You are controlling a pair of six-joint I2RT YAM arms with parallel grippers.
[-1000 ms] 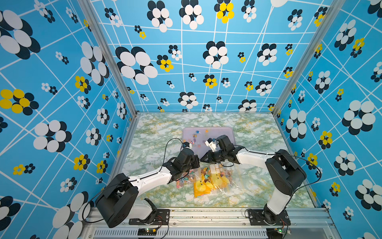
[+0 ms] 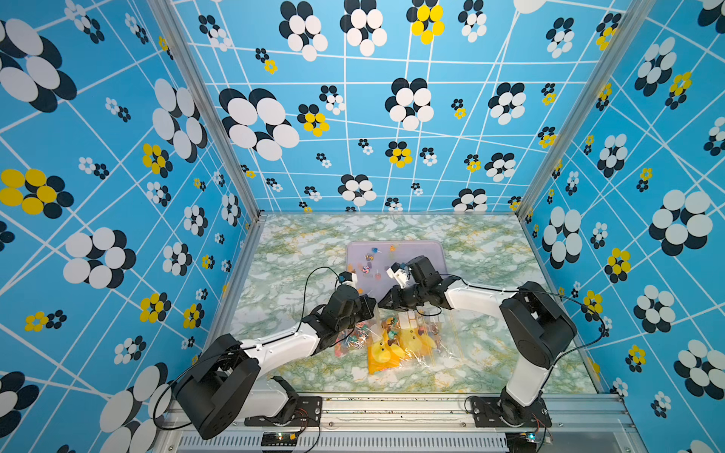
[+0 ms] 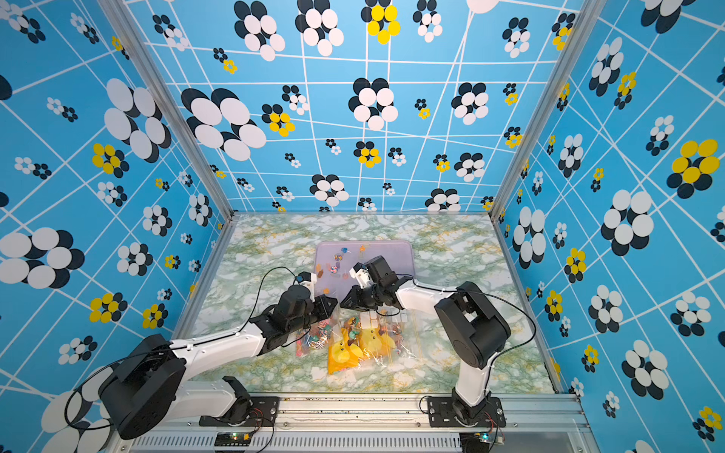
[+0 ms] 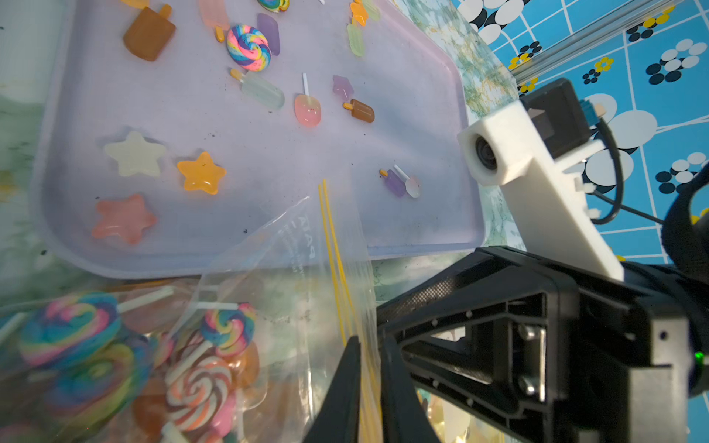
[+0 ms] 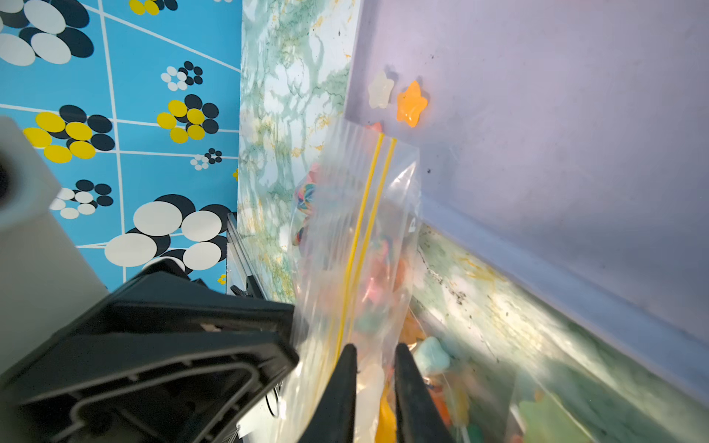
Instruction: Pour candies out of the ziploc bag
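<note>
A clear ziploc bag point(image 4: 273, 295) with a yellow zip strip hangs beside the tray, with lollipops point(image 4: 70, 328) and other candies seen through or beneath it. My left gripper is shut on the bag's top near the zip. My right gripper is at the same bag, its fingers apart around the zip end; whether they touch the plastic is unclear. Both grippers meet near the tray's front edge in the top views.
A lilac tray point(image 4: 413, 229) holds scattered star, popsicle and lollipop candies. More bags of candy point(image 2: 400, 343) lie on the marble table in front. The table's back and sides are clear.
Over the last second my left gripper has shifted slightly left, and my right gripper has moved slightly the same way.
</note>
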